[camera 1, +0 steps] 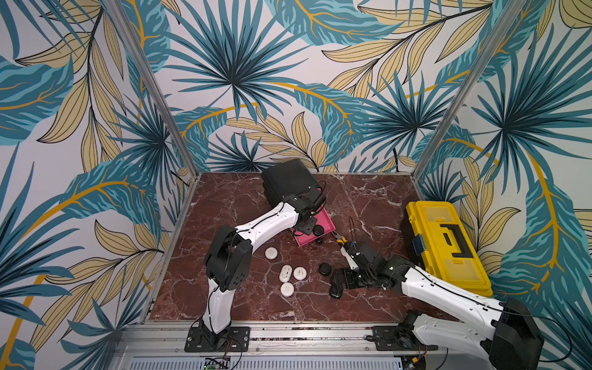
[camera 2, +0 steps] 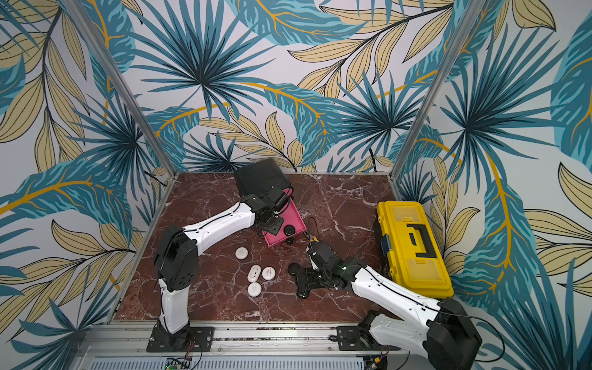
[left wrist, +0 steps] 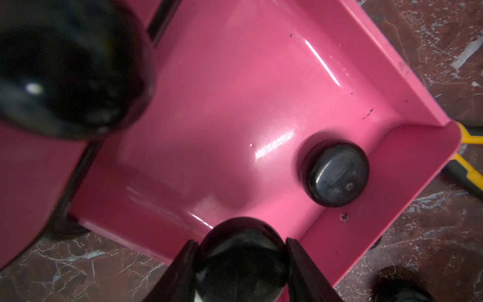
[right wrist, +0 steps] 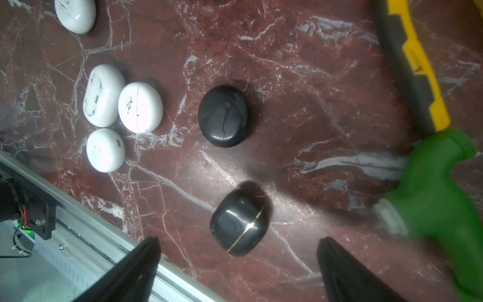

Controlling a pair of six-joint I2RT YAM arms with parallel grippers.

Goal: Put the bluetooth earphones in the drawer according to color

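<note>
My left gripper is shut on a round black earphone case (left wrist: 244, 281), held above the side wall of the open pink drawer (left wrist: 221, 110). Inside that drawer, near its front corner, rests another black case (left wrist: 337, 176). My right gripper is open, its fingers on either side of a squarish black case (right wrist: 239, 221) that lies below on the table. A second round black case (right wrist: 224, 115) lies a little beyond. Several white cases (right wrist: 141, 107) lie left of these, three of them grouped close together.
The black drawer cabinet (camera 1: 289, 178) stands at the back; its upper drawer's knob (left wrist: 65, 70) hangs near my left gripper. Yellow-handled pliers (right wrist: 422, 70) and a green object (right wrist: 437, 201) lie to the right. A yellow toolbox (camera 1: 447, 246) occupies the right side.
</note>
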